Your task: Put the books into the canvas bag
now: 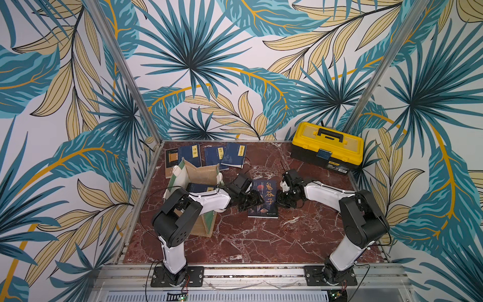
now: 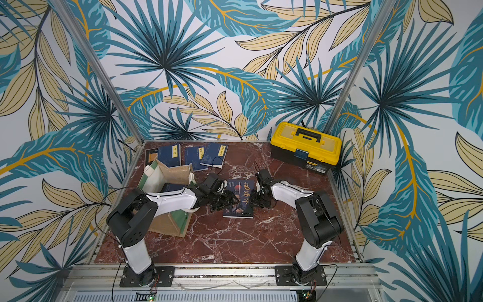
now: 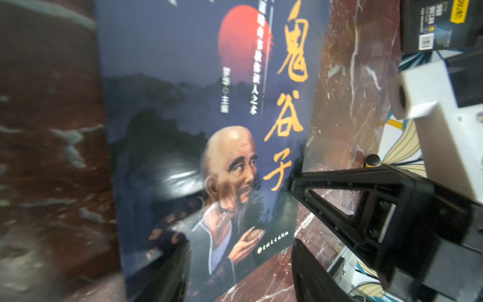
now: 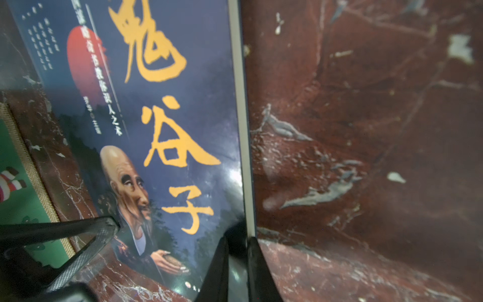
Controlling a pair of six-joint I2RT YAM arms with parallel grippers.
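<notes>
The dark blue book (image 1: 262, 191) with gold characters lies on the marble table between my grippers. My left gripper stands open over the book's cover at its left side. My right gripper is shut on the book's right edge. The canvas bag (image 1: 201, 226) lies open left of the left gripper, partly behind that arm, with a dark book (image 2: 173, 186) inside it.
Several blue books (image 1: 234, 155) lie at the back left, behind the bag. A yellow and black toolbox (image 1: 327, 143) sits at the back right. The table's front middle (image 2: 231, 241) is clear.
</notes>
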